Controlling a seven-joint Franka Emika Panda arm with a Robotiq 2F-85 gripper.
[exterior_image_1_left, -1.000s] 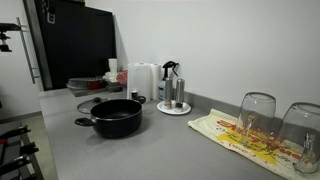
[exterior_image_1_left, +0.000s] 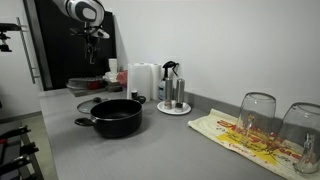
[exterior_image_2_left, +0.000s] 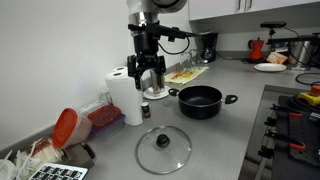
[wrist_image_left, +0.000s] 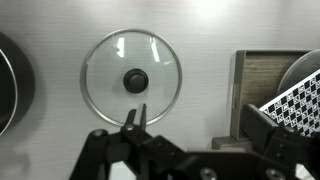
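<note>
A round glass lid (wrist_image_left: 108, 85) with a black knob (wrist_image_left: 136, 81) lies flat on the grey counter. It is near the front in exterior view 2. A black two-handled pot (exterior_image_2_left: 200, 97) stands open beside it; in the wrist view only the pot's edge (wrist_image_left: 14, 85) shows at the left. High above the counter, my gripper (exterior_image_2_left: 148, 82) points down, clear of both. Its fingers stand open, with nothing held. In the wrist view the lid is below and ahead of the dark fingers.
A wooden tray (wrist_image_left: 238, 88) with a black-and-white checkered board (wrist_image_left: 298, 104) lies to the right in the wrist view. White containers (exterior_image_1_left: 144, 80) and a plate with bottles (exterior_image_1_left: 174, 108) stand behind the pot. Two glass jars (exterior_image_1_left: 256, 117) rest on a yellow cloth. Bare counter lies in front.
The arm has come down and rightward into exterior view 1, where a second ago only a bit of it showed at the top left. Pot and lid have stayed put.
</note>
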